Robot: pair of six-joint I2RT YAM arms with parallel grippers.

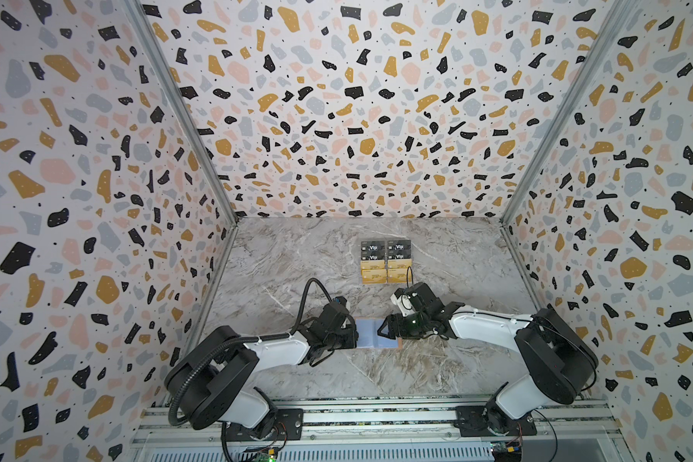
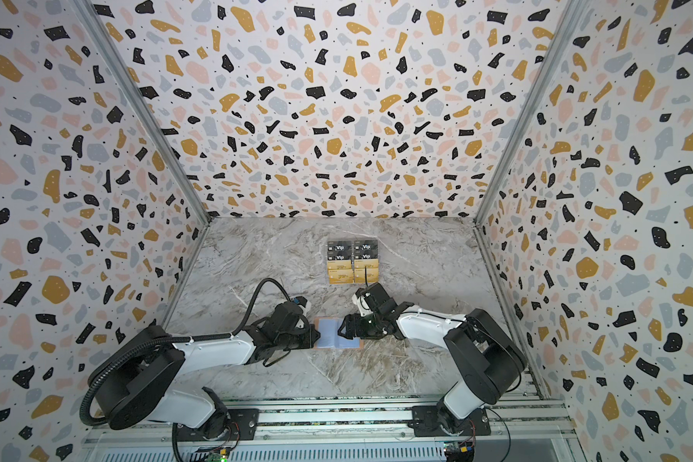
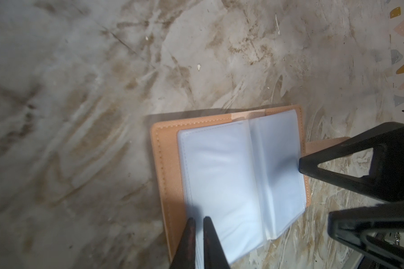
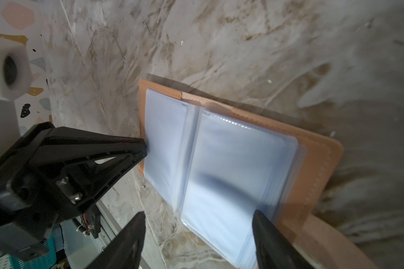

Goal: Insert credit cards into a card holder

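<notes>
The tan card holder [image 3: 168, 188] lies open on the marble table, its clear sleeves [image 4: 231, 179] facing up and empty. Credit cards, black [image 1: 372, 250] and gold [image 1: 374, 275], lie in two columns behind it. My left gripper is low at the holder's left part; its fingertips in its wrist view are close together, slightly apart, with no card between them. My right gripper is at the holder's right part, fingertips well apart over the sleeve, holding nothing visible.
Patterned walls close in the back and both sides. The table is clear left and right of the cards. A metal rail [image 1: 362, 408] runs along the front edge.
</notes>
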